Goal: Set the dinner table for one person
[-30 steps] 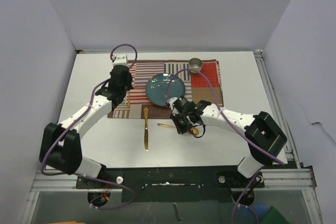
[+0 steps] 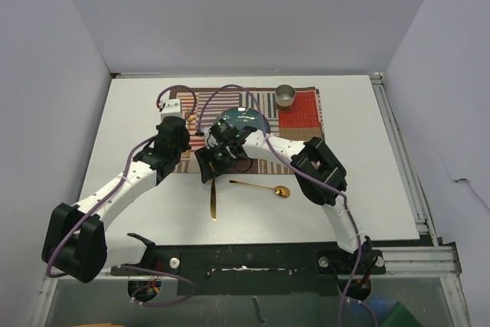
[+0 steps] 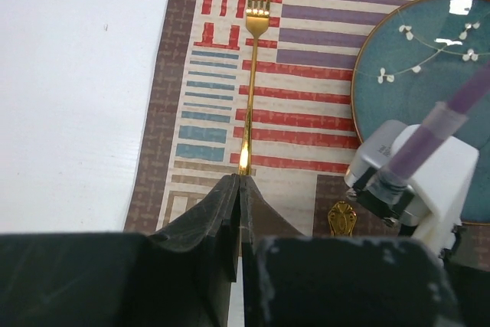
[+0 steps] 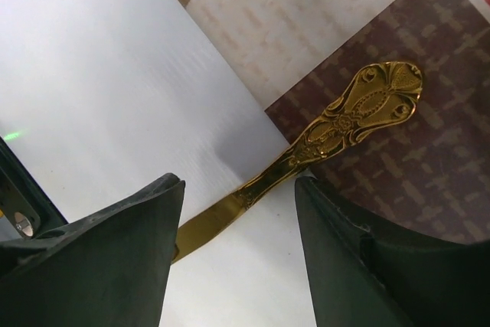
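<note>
A gold fork (image 3: 256, 28) lies on the left part of the patterned placemat (image 2: 302, 116), tines pointing away. My left gripper is shut over its handle end; nothing shows clipped between the fingertips, and the fork's end is hidden. A gold knife (image 2: 213, 203) lies with its blade on the bare table and its ornate handle (image 4: 344, 124) over the mat's edge. My right gripper stands open astride the knife, a finger to each side. The teal plate (image 2: 241, 116) rests on the mat, partly covered by the right arm.
A gold spoon (image 2: 281, 191) lies on the table in front of the mat, to the right of the knife. The metal cup (image 2: 285, 96) stands at the mat's back right. White table (image 2: 356, 143) is free on the right.
My right gripper has swung left from above the spoon, across to the knife handle. The left arm has come down and slightly nearer. Plate, cup and cutlery look unmoved.
</note>
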